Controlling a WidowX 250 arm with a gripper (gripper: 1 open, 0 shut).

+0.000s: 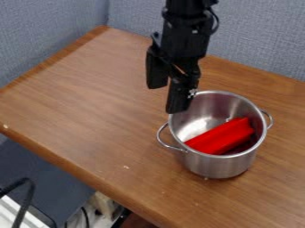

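A silver pot (pixel 215 163) with two wire handles stands on the right part of the wooden table. A red elongated object (pixel 220 135) lies inside it. My black gripper (pixel 166 90) hangs open above the pot's back-left rim, its fingers pointing down, with nothing visible between them.
The wooden table (pixel 84 116) is clear on the left and at the back. Grey-blue padded walls stand behind and to the left. Beyond the table's front-left edge lie cables and white items at a lower level.
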